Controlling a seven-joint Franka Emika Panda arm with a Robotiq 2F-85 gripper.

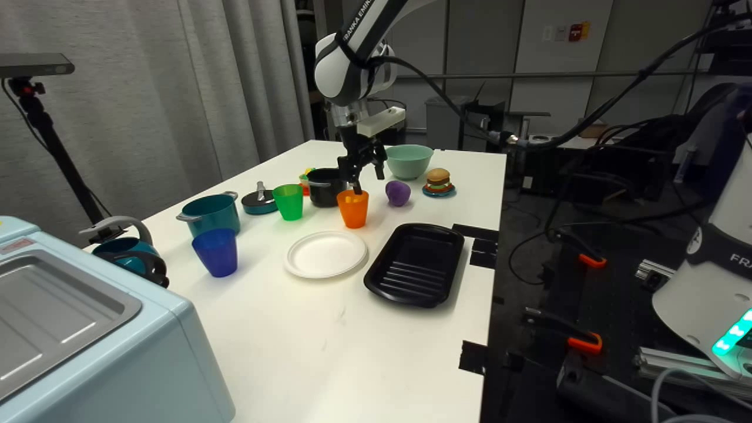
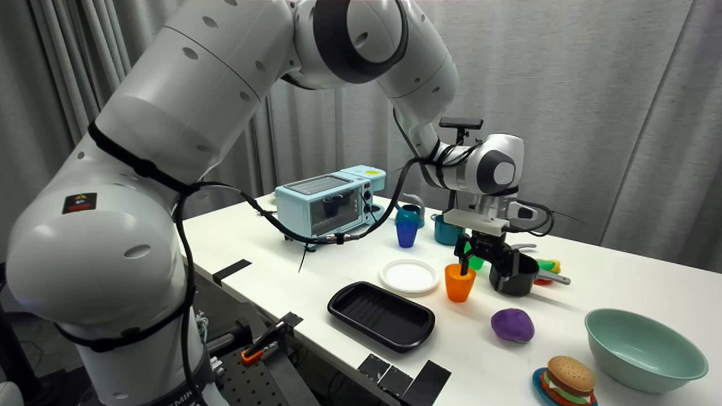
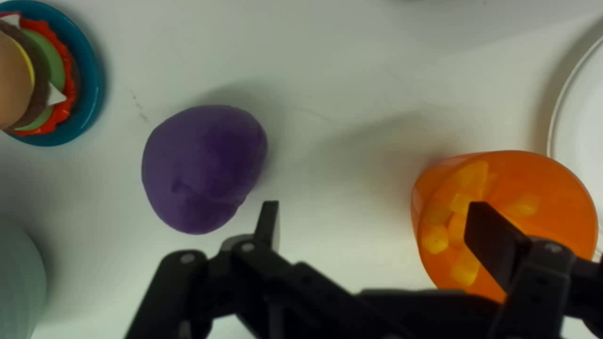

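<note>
An orange cup (image 3: 509, 169) with yellow pieces inside stands on the white table, seen from above at the right of the wrist view. My gripper is open, its fingers wide apart. One finger (image 3: 492, 237) overlaps the cup's mouth from above; whether it touches the cup I cannot tell. The other finger (image 3: 268, 226) is over bare table, close to a purple object (image 3: 203, 169). Nothing sits between the fingers. In the second exterior view the orange cup (image 2: 459, 284) is upright below the gripper (image 2: 481, 269).
A white plate (image 2: 409, 276) and black baking tray (image 1: 416, 264) are near the cup. A black pot (image 2: 515, 278) and green cup (image 1: 288, 202) stand close by. A toy burger (image 2: 568, 380) and mint bowl (image 2: 643, 348) lie past the purple object. The front table is clear.
</note>
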